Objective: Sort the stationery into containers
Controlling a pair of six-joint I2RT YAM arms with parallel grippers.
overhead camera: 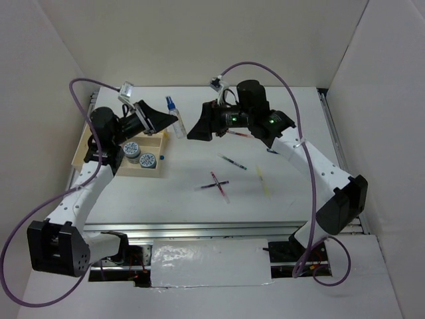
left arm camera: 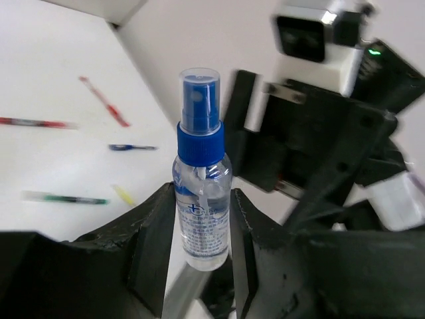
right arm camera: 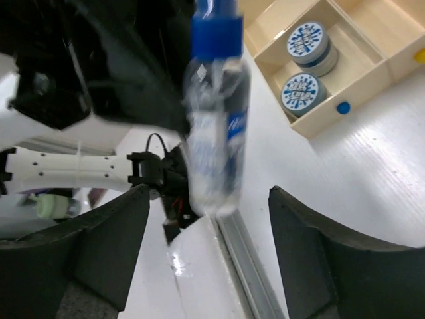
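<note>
My left gripper (overhead camera: pixel 167 118) is shut on a clear spray bottle (left arm camera: pixel 202 212) with a blue cap, held upright above the table, near the beige divided container (overhead camera: pixel 136 169) at the left. My right gripper (overhead camera: pixel 199 129), open and empty, stands just right of the bottle, which shows blurred between and beyond its fingers in the right wrist view. Round blue-and-white tins (right arm camera: pixel 300 94) sit in the container. Several pens and markers lie loose on the table, among them a red one (overhead camera: pixel 237 133), a green one (overhead camera: pixel 232 161) and a yellow one (overhead camera: pixel 261 180).
The white table (overhead camera: pixel 166 203) has free room at the front and in front of the container. Walls rise at the back and both sides; a metal rail (overhead camera: pixel 179 229) runs along the front edge.
</note>
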